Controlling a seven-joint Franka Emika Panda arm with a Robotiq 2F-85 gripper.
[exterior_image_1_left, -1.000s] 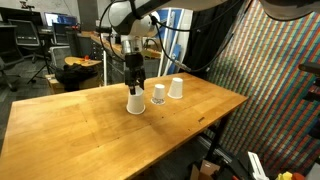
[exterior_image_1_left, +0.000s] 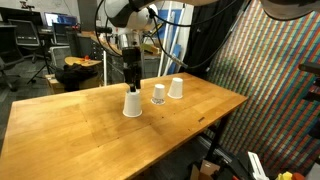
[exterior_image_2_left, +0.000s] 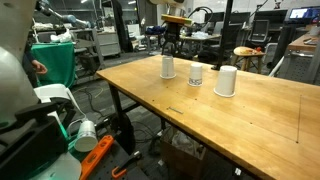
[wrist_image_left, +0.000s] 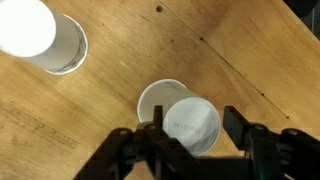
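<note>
A white cup (exterior_image_1_left: 133, 104) stands upside down on the wooden table, its wide rim at the bottom. My gripper (exterior_image_1_left: 132, 80) is right over it, pointing down. In the wrist view the cup's round base (wrist_image_left: 192, 122) lies between the two dark fingers, and the gripper looks partly open, close to the cup on both sides. Part of the lower rim (wrist_image_left: 158, 94) shows beyond the base. From the other side, the same cup (exterior_image_2_left: 167, 67) is the farthest of three, below the gripper (exterior_image_2_left: 169, 50).
Two more white cups, a middle one (exterior_image_1_left: 158, 94) and a farther one (exterior_image_1_left: 176, 88), stand upside down in a row beside it. The table (exterior_image_1_left: 70, 140) is bare on the near left. A cardboard box (exterior_image_2_left: 182, 158) sits on the floor below.
The cup and my gripper have shifted slightly left and toward the camera in exterior view 1. The other two cups have stayed put.
</note>
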